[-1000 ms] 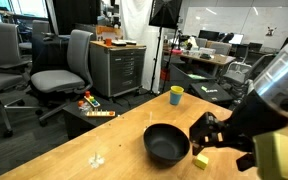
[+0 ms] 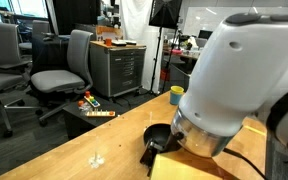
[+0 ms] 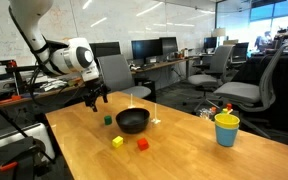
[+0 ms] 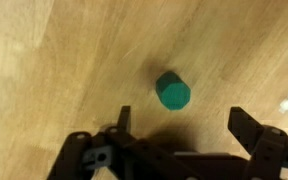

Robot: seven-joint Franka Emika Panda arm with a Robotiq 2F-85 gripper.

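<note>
In the wrist view, a green block lies on the wooden table, ahead of and between the two fingers of my gripper. The fingers stand wide apart with nothing between them. From exterior view 2, the gripper hangs above the table, a little up and left of the green block. A black bowl stands just right of that block. Exterior view 1 shows the bowl partly covered by the arm, and the green block is hidden there.
A yellow block and a red block lie in front of the bowl. Farther right stands a blue and yellow cup. A small white piece lies on the table's left part, with bare wood around it.
In exterior view 1 the arm has swung leftward, from right of the bowl to in front of it. It now covers the bowl's right side and the yellow block.
</note>
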